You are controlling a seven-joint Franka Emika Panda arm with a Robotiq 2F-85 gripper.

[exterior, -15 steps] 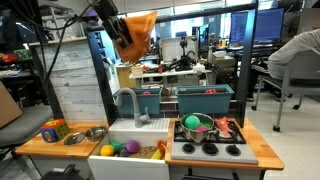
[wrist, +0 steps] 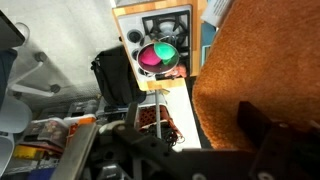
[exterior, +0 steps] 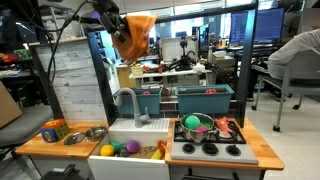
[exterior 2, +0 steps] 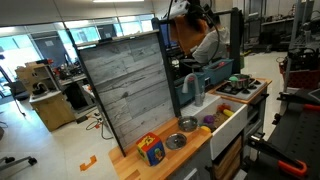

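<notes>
An orange cloth (exterior: 137,38) hangs high up, near the left end of the dark overhead rail, in exterior view 1. My gripper (exterior: 118,38) is right beside it, partly behind the cloth. From the side, the cloth (exterior 2: 187,35) shows at the upper frame, close to the arm. In the wrist view the cloth (wrist: 265,75) fills the right part and covers one side of my gripper. The fingers stand open. Whether the cloth rests on the rail or only on the gripper cannot be made out.
Below stand a stove (exterior: 210,148) with a pot (exterior: 196,126), and a white sink (exterior: 130,162) with several colourful items and a tall faucet (exterior: 130,100). A teal basket (exterior: 204,100) is behind. Metal bowls (exterior 2: 188,124) and a colourful box (exterior 2: 151,149) sit on the left counter.
The orange cloth and the gripper have shifted slightly. The counter, sink and stove look the same.
</notes>
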